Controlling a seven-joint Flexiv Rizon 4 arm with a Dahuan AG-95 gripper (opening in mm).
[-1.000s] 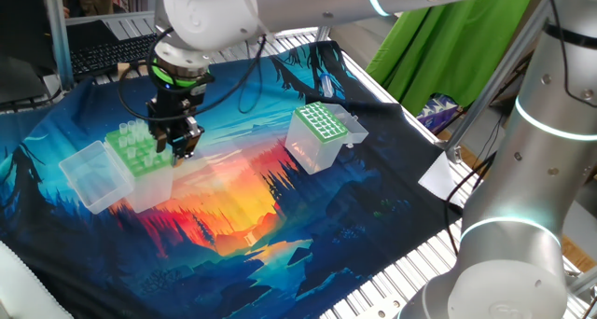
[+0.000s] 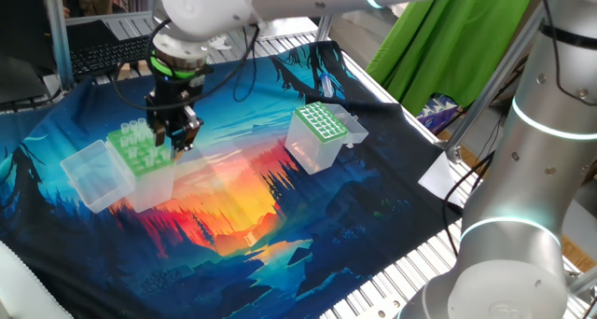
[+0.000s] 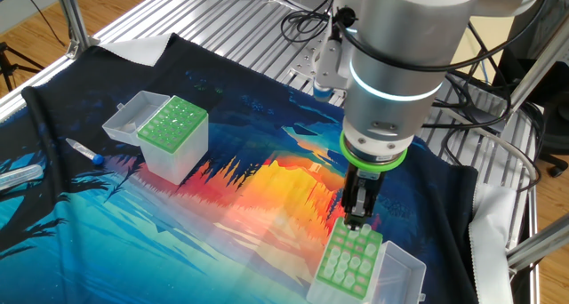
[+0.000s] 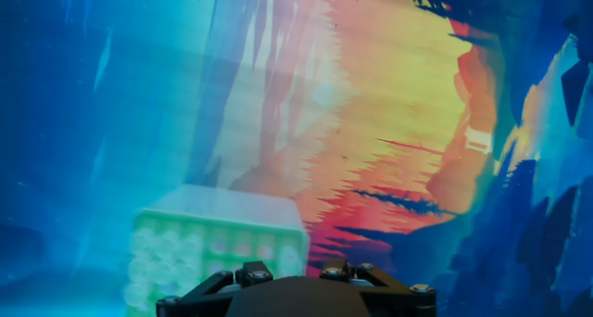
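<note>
My gripper (image 2: 175, 142) hangs just above the near-right edge of a clear box with a green rack top (image 2: 140, 151), several capped tubes or tips standing in it. In the wrist view, the fingers (image 4: 255, 272) are spread apart with nothing visible between them, and the green rack (image 4: 232, 247) shows blurred below left. A second clear box with a green grid top (image 2: 320, 123) stands to the right on the cloth, its lid open; no tubes rise above its grid. From the other side, the gripper (image 3: 357, 222) is over the rack's (image 3: 351, 260) edge.
An open clear lid (image 2: 96, 174) lies beside the tube box. A small clear tube with a blue cap (image 3: 84, 151) rests on the cloth near the other box. The cloth (image 2: 233, 207) is free between the boxes. Loose cables hang round the wrist.
The arm and gripper have shifted slightly to the left in exterior view 1, staying by the tube box. Both boxes are where they were.
</note>
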